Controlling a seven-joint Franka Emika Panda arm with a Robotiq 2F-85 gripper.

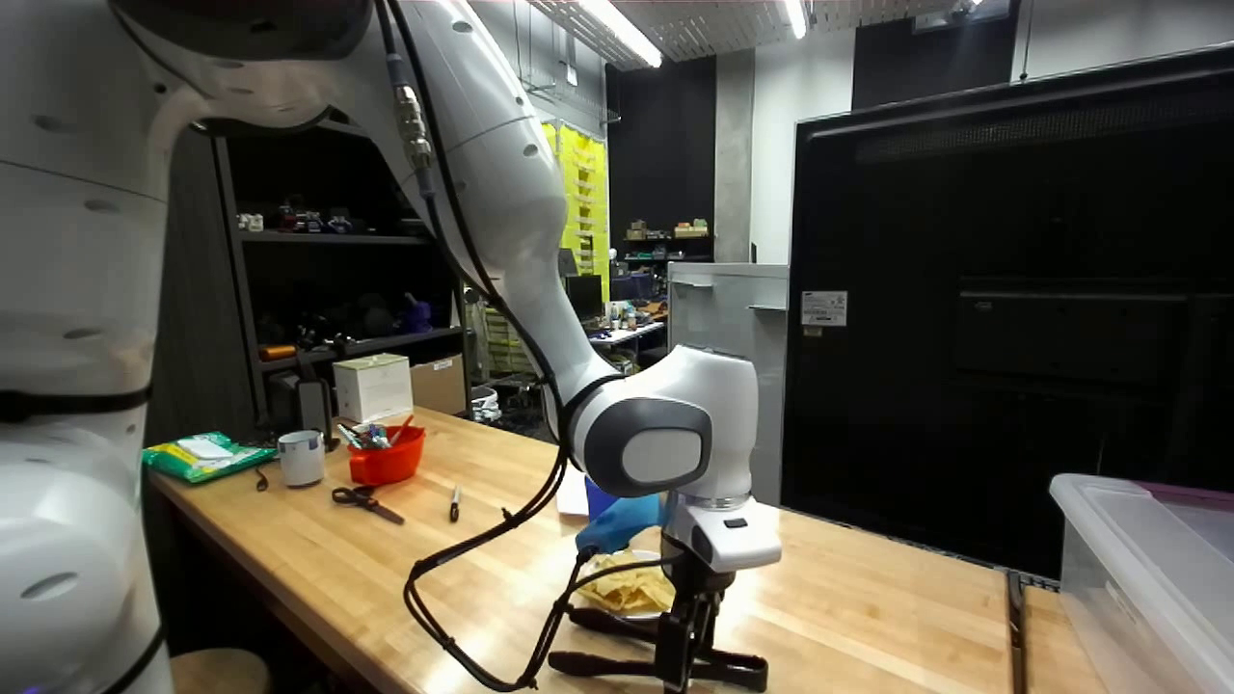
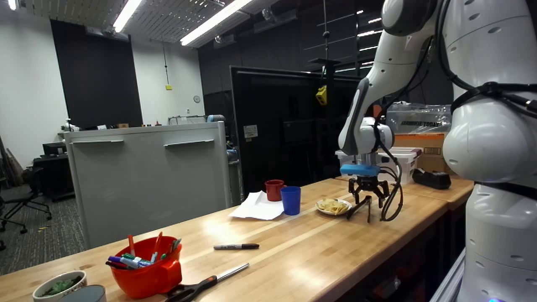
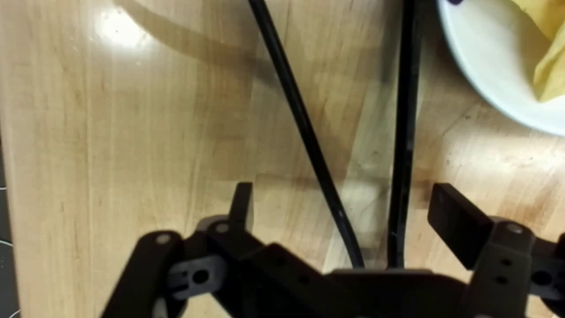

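Black long-armed tongs stand on the wooden table, their two arms spread in a V. From above, the wrist view shows these dark arms converging toward the gripper's base. My gripper is open, one finger on each side of the tongs, with visible gaps to both arms. Exterior view 2 has the gripper low over the tongs. Beside them sits a white plate of yellow chips. The converging end of the tongs is hidden behind the gripper body in the wrist view.
Behind the plate are a blue cup, a red mug and white paper. A marker, scissors and a red pen container lie farther along. Bare table lies between.
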